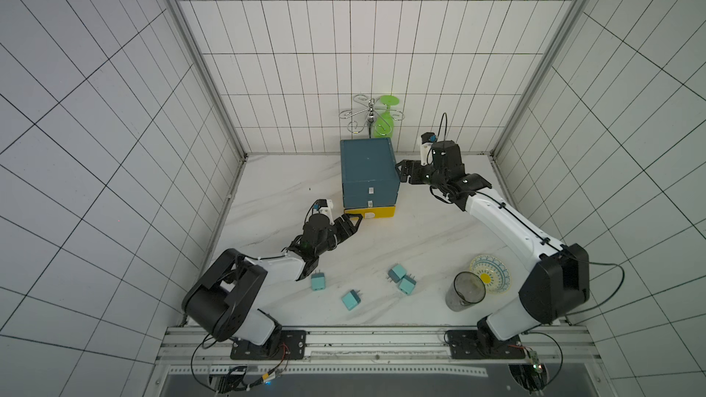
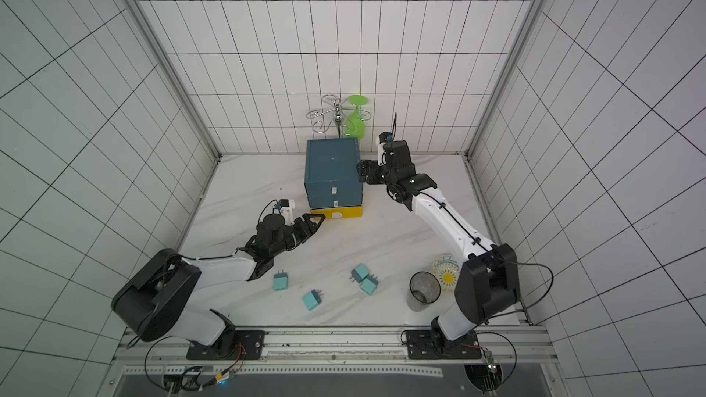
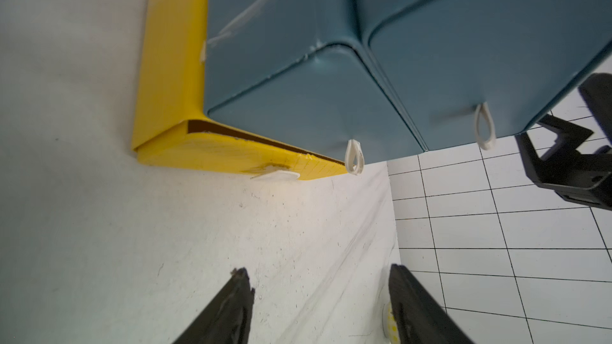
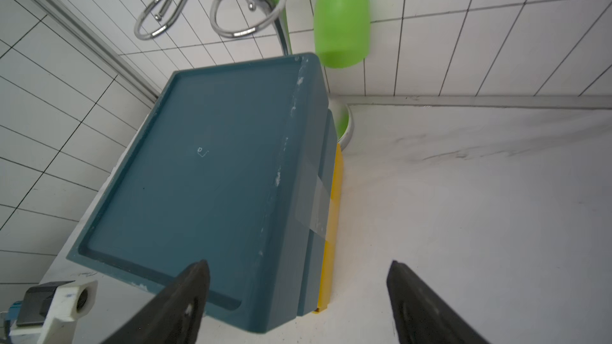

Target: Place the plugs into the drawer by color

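The drawer box (image 1: 367, 165) stands at the back centre, blue upper drawers over a yellow bottom drawer (image 3: 169, 57), all pushed in; white loop pulls are on the blue fronts. My left gripper is open and empty at its lower front left, near the yellow drawer. My right gripper is open and empty beside the box's top right side. Several turquoise plugs lie on the front of the table: one (image 1: 317, 281) at left, another (image 1: 350, 299) nearer the front, and two together (image 1: 406, 285) right of centre.
A glass cup (image 1: 464, 291) and patterned plate (image 1: 494, 273) sit at front right. A metal rack (image 1: 371, 110) with a green wine glass hanging upside down (image 2: 355, 124) stands behind the box. The middle of the table is clear.
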